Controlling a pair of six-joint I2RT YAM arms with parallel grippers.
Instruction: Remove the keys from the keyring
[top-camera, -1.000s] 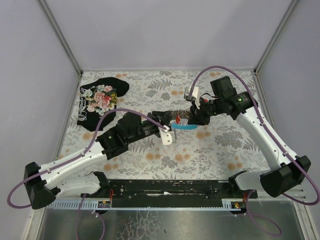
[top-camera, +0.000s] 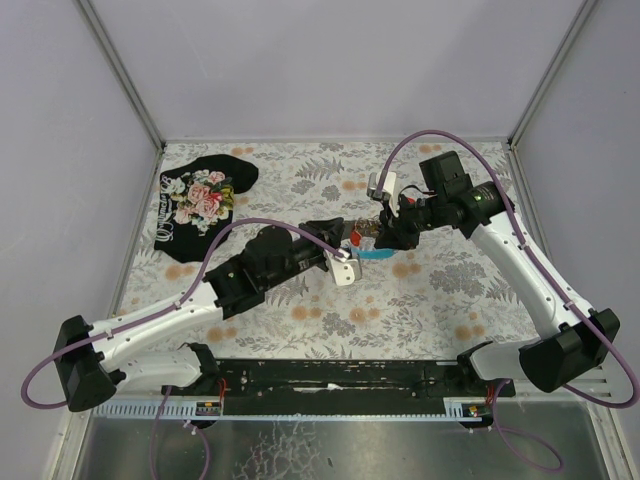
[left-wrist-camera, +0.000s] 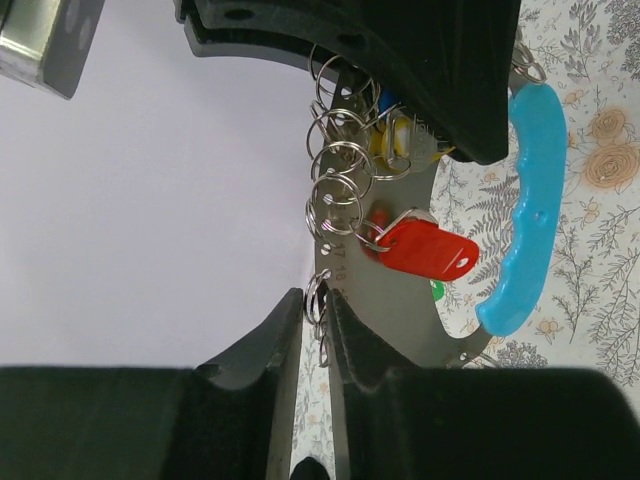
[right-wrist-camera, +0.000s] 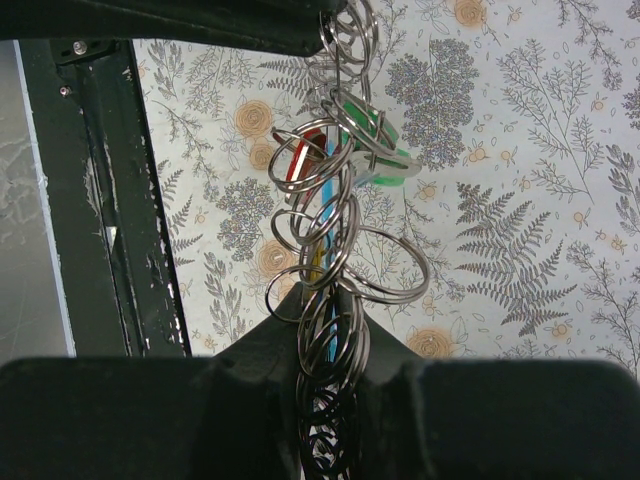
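Observation:
My right gripper (top-camera: 390, 232) grips a bunch of steel keyrings (right-wrist-camera: 338, 230), seen running down between its fingers in the right wrist view. My left gripper is beside it, its fingertips narrowly apart at a ring at the bottom of the bunch; whether it holds that ring is unclear. Red (left-wrist-camera: 428, 248) and green (right-wrist-camera: 390, 170) tags hang among the rings, on opposite sides of a grey metal plate (left-wrist-camera: 392, 315) with a light-blue handle (left-wrist-camera: 522, 210).
A black floral cloth (top-camera: 200, 205) lies at the back left of the patterned mat (top-camera: 300, 180). The mat's middle front is clear down to the dark table edge (top-camera: 340, 372).
The left arm has shifted slightly from a second ago, its gripper still at the rings. The right arm looks unchanged.

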